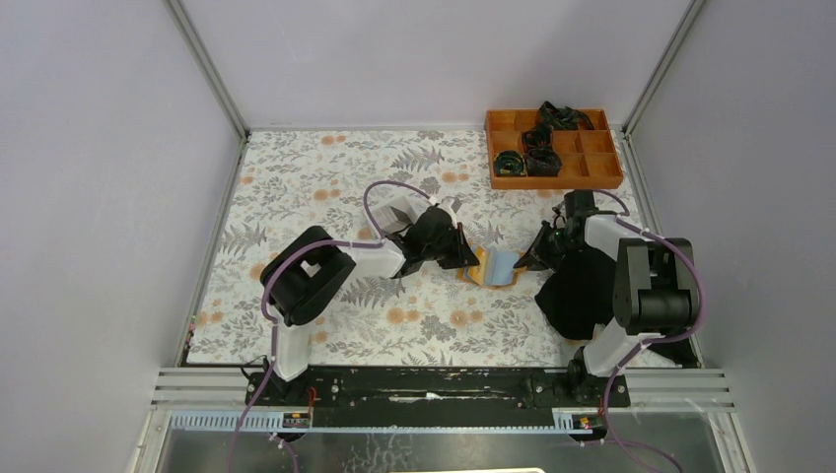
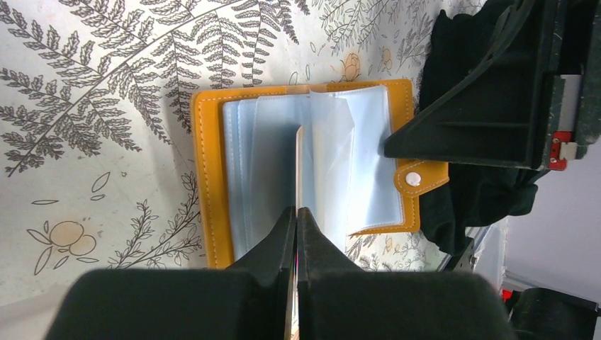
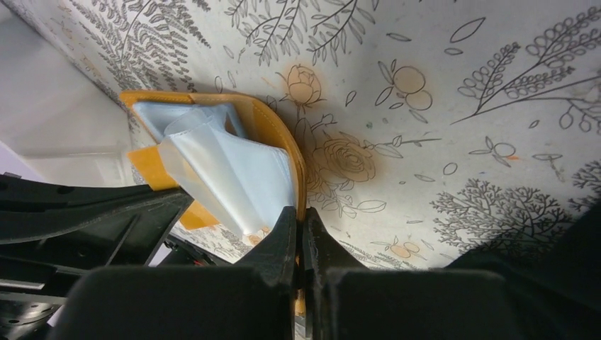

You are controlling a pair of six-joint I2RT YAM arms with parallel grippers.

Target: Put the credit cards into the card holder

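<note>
The yellow card holder (image 1: 475,266) lies open on the patterned table between both grippers, its clear and pale blue sleeves (image 2: 269,177) fanned. My left gripper is shut on a thin card (image 2: 298,163), seen edge-on and standing among the sleeves. My right gripper is shut on the holder's yellow edge (image 3: 290,145) at the right, with the sleeves bulging beside it.
An orange compartment tray (image 1: 592,148) with dark items stands at the back right. A black cloth (image 1: 567,310) lies at the front right. A white container (image 1: 387,212) is partly behind the left arm. The left table area is clear.
</note>
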